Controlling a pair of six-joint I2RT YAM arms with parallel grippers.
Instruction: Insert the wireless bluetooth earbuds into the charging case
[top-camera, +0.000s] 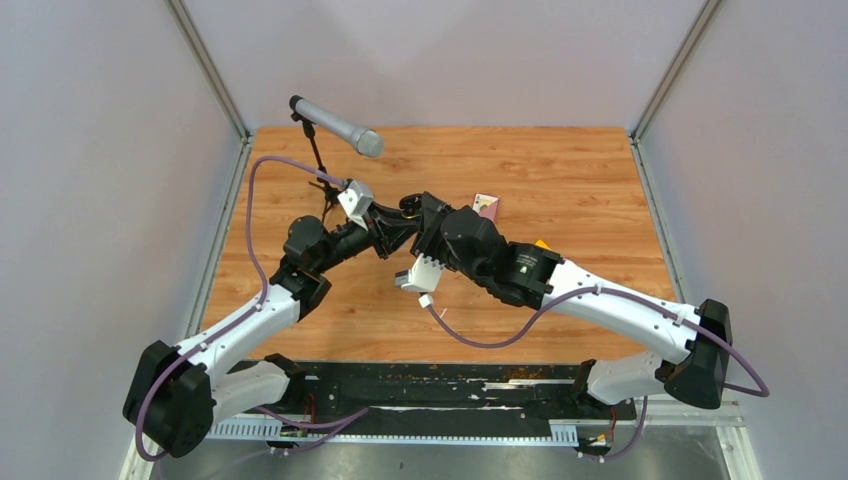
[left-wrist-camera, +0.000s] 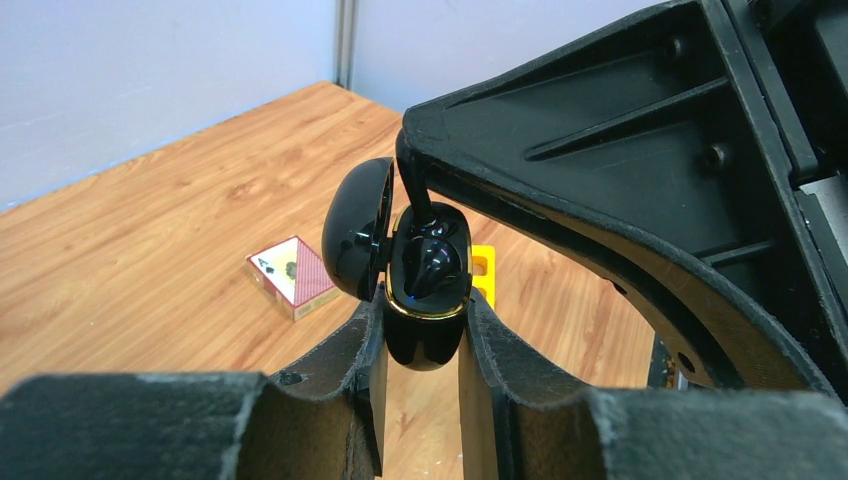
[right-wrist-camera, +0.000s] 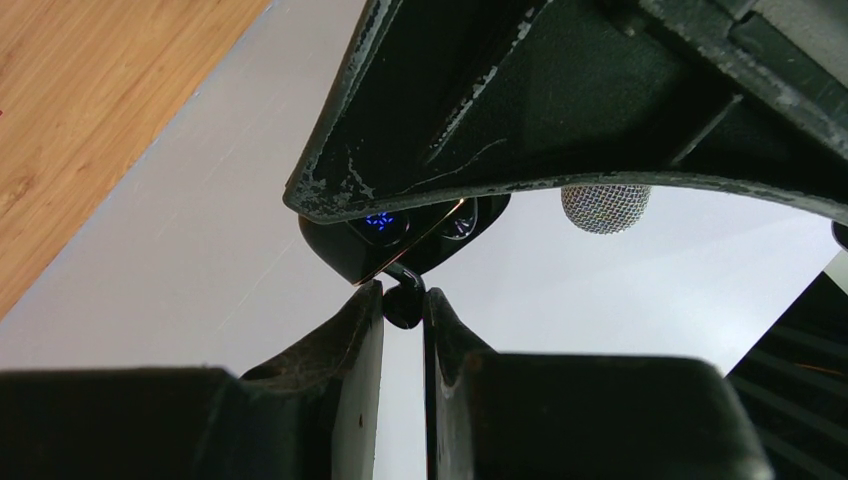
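Observation:
The black charging case (left-wrist-camera: 425, 335) with gold trim is clasped between the fingertips of my left gripper. Its lid (left-wrist-camera: 352, 230) stands open to the left in the left wrist view. Shut on a small black earbud (right-wrist-camera: 404, 308), my right gripper is right at the case. The earbud's upper part reaches the case opening in the right wrist view; how deep it sits is hard to tell. Blue light shows on the case (right-wrist-camera: 380, 222) there, partly hidden behind a left finger (right-wrist-camera: 560, 120). From above, both grippers meet over the table and mostly hide the case.
A microphone on a stand (top-camera: 338, 125) rises at the back left. A card box (top-camera: 485, 205) lies behind the right gripper, and a yellow object (left-wrist-camera: 484, 270) is farther right. Much of the wooden table (top-camera: 560, 170) is clear.

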